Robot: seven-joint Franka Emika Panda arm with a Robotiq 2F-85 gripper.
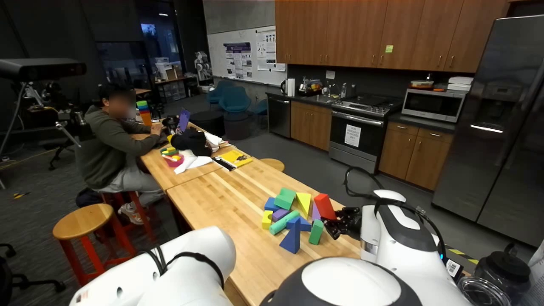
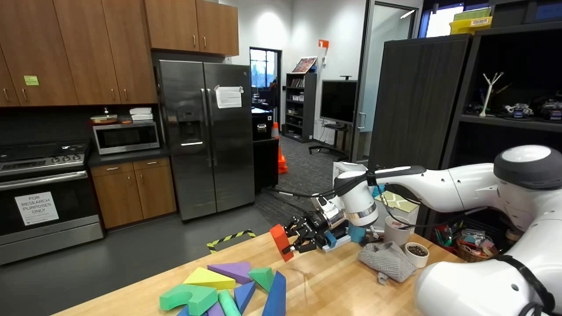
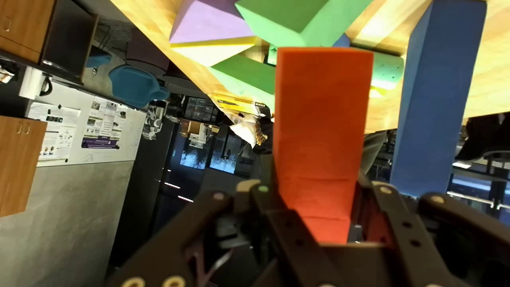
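A red rectangular block (image 3: 322, 129) stands out from between the black fingers in the wrist view, and my gripper (image 2: 295, 239) is shut on its near end. In exterior view 2 the red block (image 2: 281, 241) is tilted, close to the table's far edge and right of the other blocks. Those blocks include a tall blue wedge (image 1: 292, 239), a green block (image 1: 316, 232), a green cylinder (image 1: 284, 222), a yellow triangle (image 1: 304, 202), a purple triangle (image 2: 232, 269) and a green arch (image 1: 285, 198). Whether the red block touches the table is hard to tell.
A grey cloth (image 2: 387, 259) and a small white pot (image 2: 416, 255) lie on the other side of the gripper. Bare table (image 1: 214, 199) extends left of the blocks. Papers (image 1: 233, 158) and a seated person (image 1: 114, 143) are at the far end.
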